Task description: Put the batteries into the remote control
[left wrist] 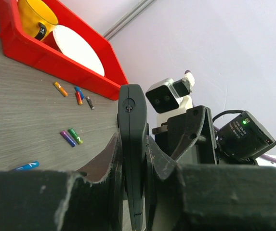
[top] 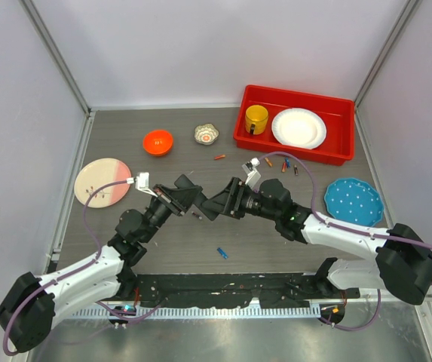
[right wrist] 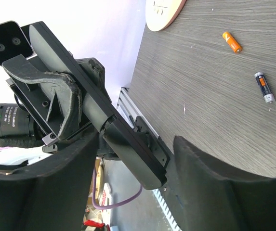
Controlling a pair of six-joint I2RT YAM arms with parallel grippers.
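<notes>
A long dark remote control (top: pixel 205 207) is held aloft over the middle of the table. My left gripper is shut around its body, seen edge-on in the left wrist view. In the right wrist view a seam crosses the remote (right wrist: pixel 87 103) close to its lower end. That end lies between the spread fingers of my right gripper; contact is unclear. Loose on the table lie an orange battery (right wrist: pixel 232 42), a black-and-silver battery (right wrist: pixel 265 87), a purple battery (left wrist: pixel 68 138), a green battery (left wrist: pixel 75 135) and a blue battery (top: pixel 222 253).
A red bin (top: pixel 349 147) at the back right contains a yellow mug (top: pixel 256 119) and a white plate (top: pixel 298 128). More batteries lie before it. An orange bowl (top: pixel 157 142), a small patterned bowl (top: pixel 206 134), a pink-and-cream plate (top: pixel 95 173) and a blue dotted plate (top: pixel 353 202) stand around.
</notes>
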